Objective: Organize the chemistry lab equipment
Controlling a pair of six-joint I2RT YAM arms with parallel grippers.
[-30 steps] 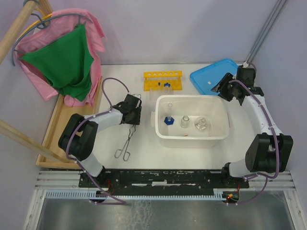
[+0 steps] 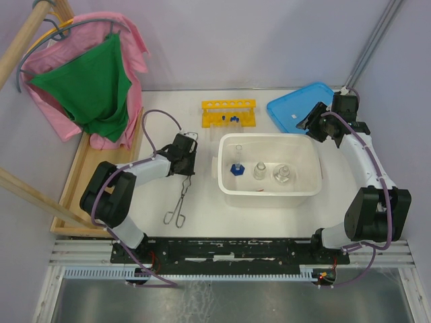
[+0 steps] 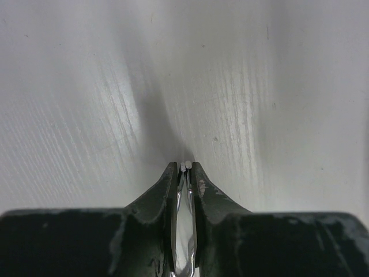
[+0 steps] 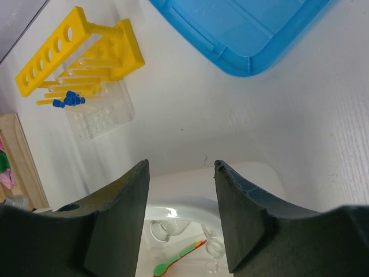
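Observation:
Metal tongs (image 2: 180, 203) lie on the white table left of the white bin, their loop handles toward the table's front edge. My left gripper is shut on the tips of the tongs, low over the table; the two tips show side by side between its fingertips. Inside the white bin (image 2: 269, 194) stand a cylinder with a blue base (image 2: 237, 169), a small glass bottle (image 2: 260, 171) and a glass flask (image 2: 282, 173). Over the bin's back right corner my right gripper hangs open, empty between its fingers.
A yellow test-tube rack (image 2: 229, 105) with several tubes stands behind the bin. A blue tray (image 2: 296, 109) lies at the back right. On the left is a wooden rack (image 2: 67, 231) with hanging clothes. A green spatula (image 4: 164, 268) lies in the bin.
The tongs' handles have shifted slightly right. My right arm looks almost still.

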